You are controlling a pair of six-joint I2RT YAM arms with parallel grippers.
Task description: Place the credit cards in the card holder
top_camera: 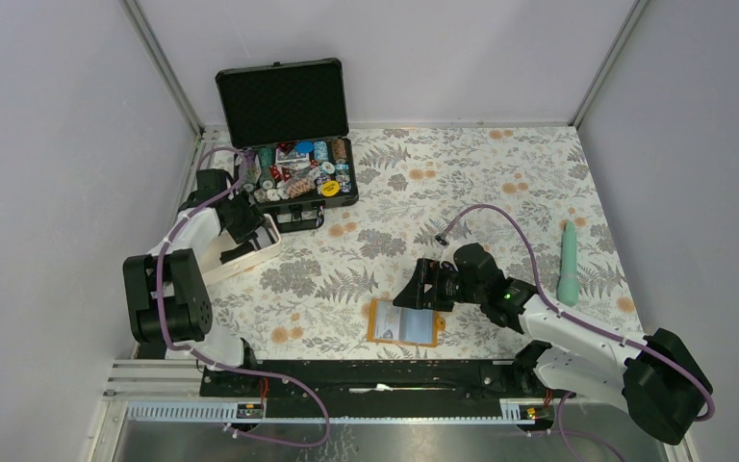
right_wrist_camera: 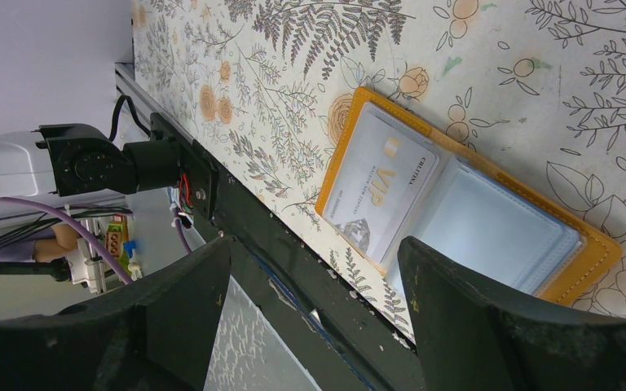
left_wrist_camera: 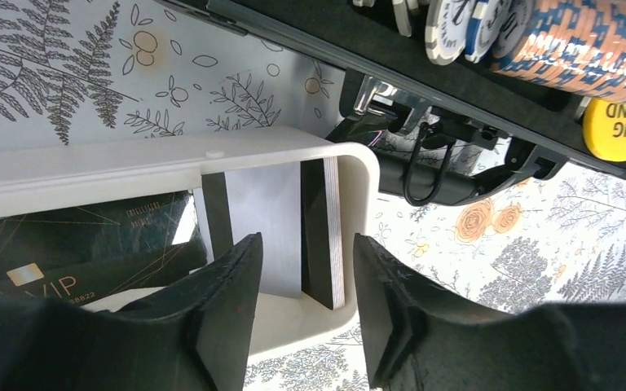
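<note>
The card holder lies spread on the table with an orange edge and clear sleeves. A silver VIP card sits in its left side in the right wrist view; the other side shows pale, empty-looking sleeves. Over the holder, my right gripper stands open, nothing between its fingers. Dark cards, one marked VIP, lie in a white tray in the left wrist view. Farther along in the tray stands a stack of cards with pale edges. My left gripper is part open above this stack, its fingers apart and empty.
An open black case of poker chips stands behind the tray, its handle close to the tray's corner. A green tube-like object lies at the far right. The middle of the table is clear.
</note>
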